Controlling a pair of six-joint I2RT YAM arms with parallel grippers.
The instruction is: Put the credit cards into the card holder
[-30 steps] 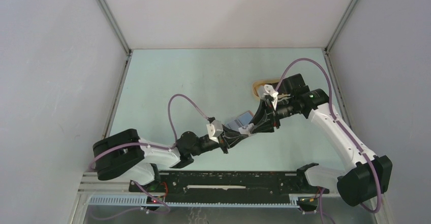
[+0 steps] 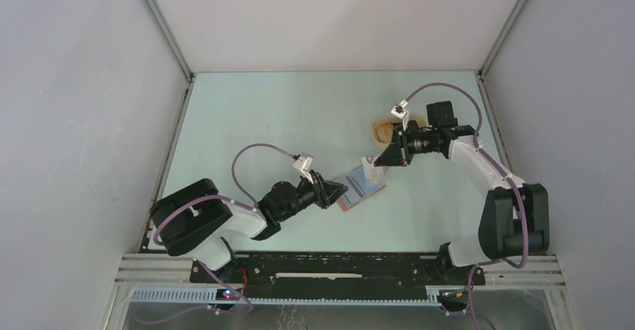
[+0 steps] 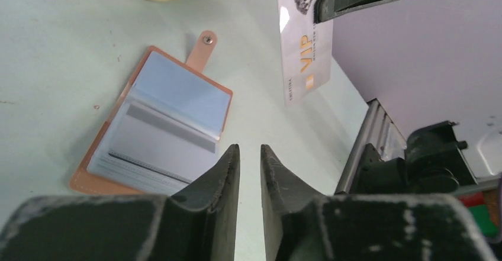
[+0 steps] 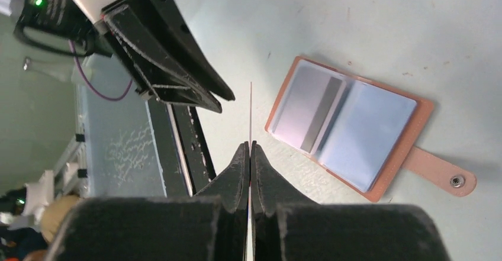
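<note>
A white VIP credit card hangs in the air, edge-on in the right wrist view, with my right gripper shut on it. The brown card holder [image 4: 408,148] lies open on the table, its clear pockets facing up and its snap strap [image 3: 202,51] sticking out at one end. To the holder's left in the top view, my left gripper stands open, a gap between its fingertips and nothing in it. The card is above the holder's far right side, apart from it.
A tan oval container [image 2: 380,141] sits behind the right gripper, partly hidden by that arm. The left and back of the pale green table [image 2: 262,113] are clear. Side walls bound the table on both sides.
A second ago the left gripper was at the card, together with the right. Now the right holds it, moved back; the left has opened and drawn back left.
</note>
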